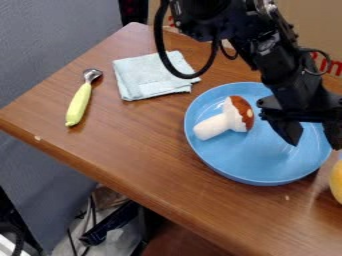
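A black robot arm reaches down from the top, its gripper (301,120) low over the right part of a blue plate (247,160); whether it is open or shut is hard to make out. A toy mushroom (221,123) with a white stem and reddish, white-spotted cap lies on its side on the plate, left of the gripper and apart from it.
A folded light cloth (152,76) lies behind the plate. A yellow-handled spoon or scoop (80,100) lies at the left. A yellow object (335,182) is cut off at the right edge. The table's (140,135) left middle is clear. A cardboard box stands behind.
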